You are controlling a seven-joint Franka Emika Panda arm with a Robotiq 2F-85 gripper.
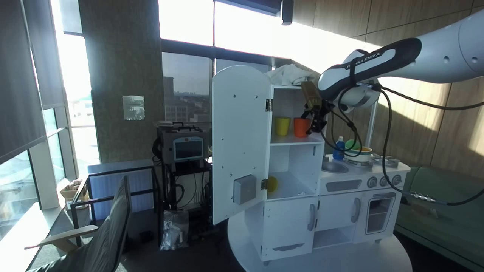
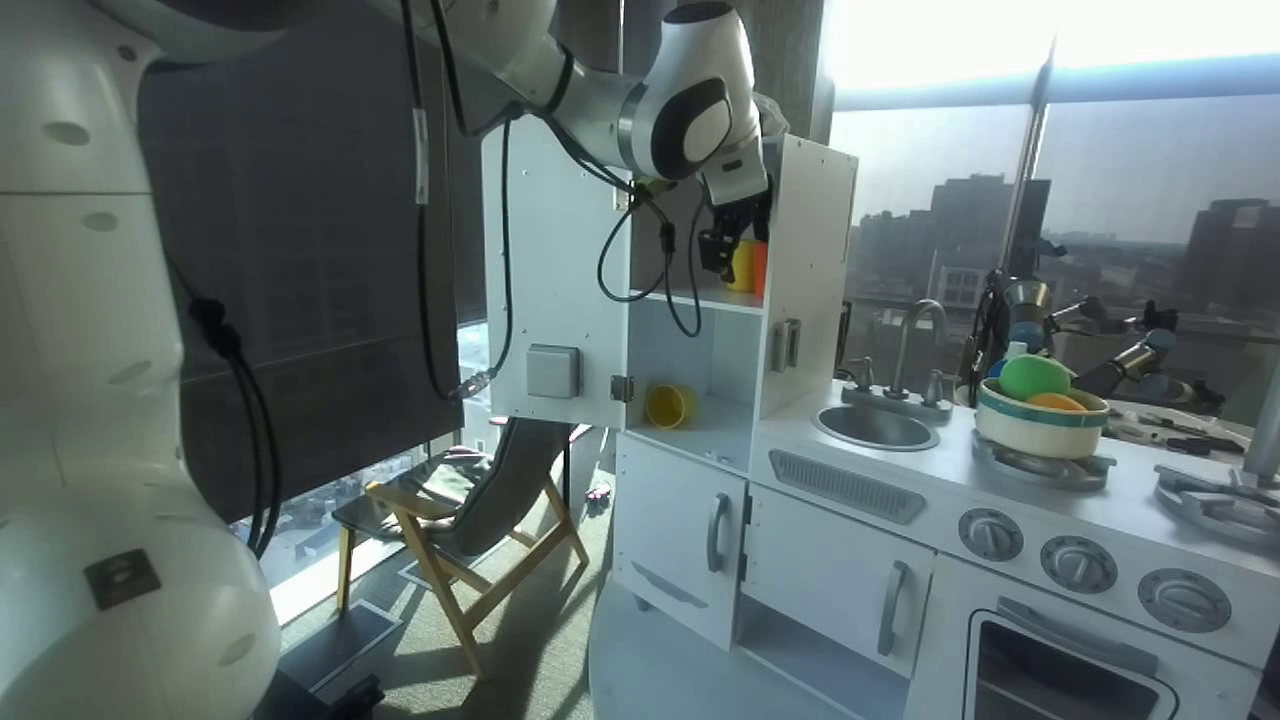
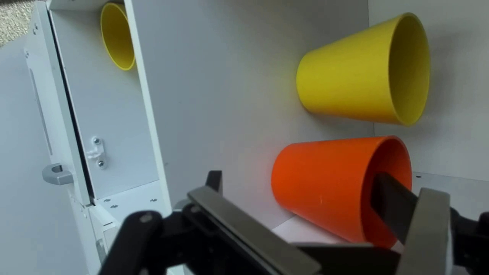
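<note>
An orange cup (image 3: 321, 183) stands upright on the cabinet's upper shelf (image 3: 220, 105), and a yellow cup (image 3: 348, 73) stands beside it, farther back. My gripper is open at the orange cup, its fingers on either side of the cup in the wrist view. One finger (image 3: 389, 197) overlaps the cup's mouth; whether it reaches inside I cannot tell. The other finger (image 3: 214, 179) shows near the shelf's front edge. From the side, the gripper (image 1: 313, 123) covers the orange cup's (image 1: 300, 127) right edge. A second yellow cup (image 2: 669, 406) lies tipped over in the lower compartment.
The cabinet door (image 1: 240, 140) is swung wide to the left. A cabinet side wall (image 2: 806, 264) stands close to my gripper. White cloth (image 1: 290, 74) lies on top of the cabinet. To the right are a sink (image 2: 876, 422) and a pot (image 2: 1041, 420) on the stove.
</note>
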